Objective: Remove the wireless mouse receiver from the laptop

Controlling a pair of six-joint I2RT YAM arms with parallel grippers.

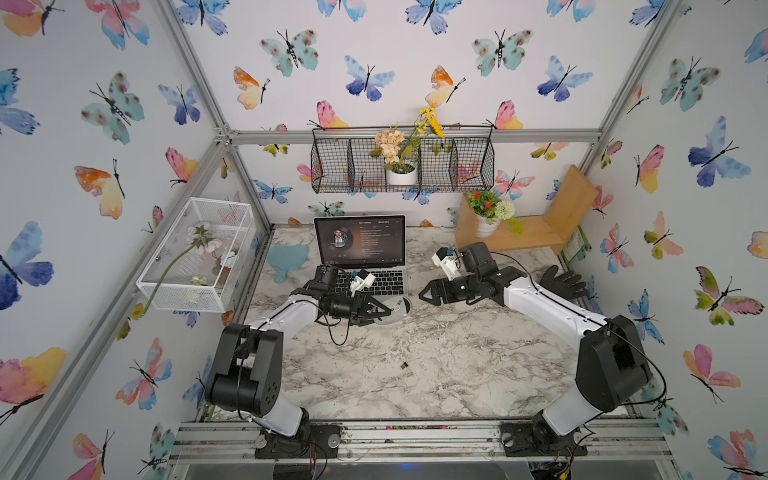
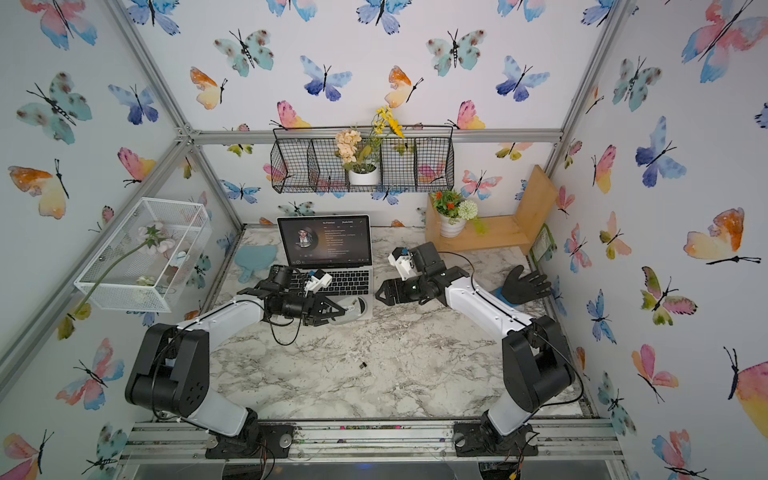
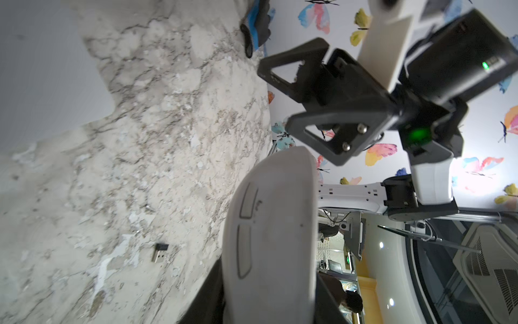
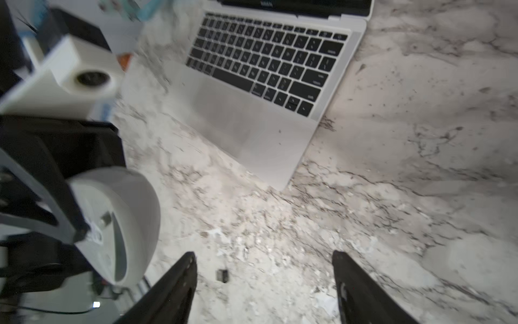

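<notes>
The small black-and-silver receiver point(image 3: 160, 251) lies loose on the marble table, in front of the laptop point(image 4: 242, 124) and apart from it. From the top left, the receiver point(image 1: 405, 365) shows as a dark speck nearer the table's front edge than both grippers. My left gripper point(image 1: 382, 310) is shut on a white mouse point(image 3: 272, 232), held above the table by the laptop's front edge. An opening shows in the mouse's underside point(image 4: 116, 237) in the right wrist view. My right gripper stands open and empty, to the right of the mouse.
A blue-grey mat point(image 1: 288, 260) lies left of the laptop. At the back right stand a potted plant point(image 1: 486, 220) and a wooden shelf point(image 1: 520, 233); a black glove point(image 1: 564, 281) lies at the right. The table's front half is otherwise clear.
</notes>
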